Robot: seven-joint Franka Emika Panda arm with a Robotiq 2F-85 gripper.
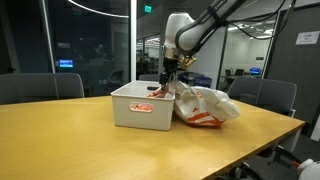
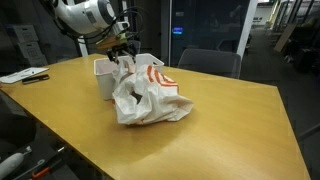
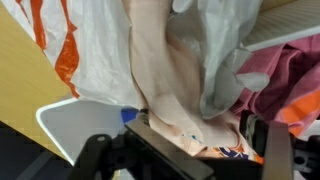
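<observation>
A white box (image 1: 140, 111) stands on the table, and a crumpled white plastic bag with red stripes (image 1: 208, 107) lies against its right side. Part of the bag drapes over the box's rim. My gripper (image 1: 171, 80) points down over that side of the box, near the top of the bag. In the wrist view the gripper is open. Beige cloth (image 3: 170, 70) stretches from beside the bag (image 3: 95, 45) to between the fingers. Pink and orange cloth (image 3: 285, 85) lies in the box to the right.
A dark object (image 1: 157, 94) lies at the top of the box. Chairs (image 1: 262, 93) line the table's far side. Much of the wooden table (image 2: 240, 120) is bare.
</observation>
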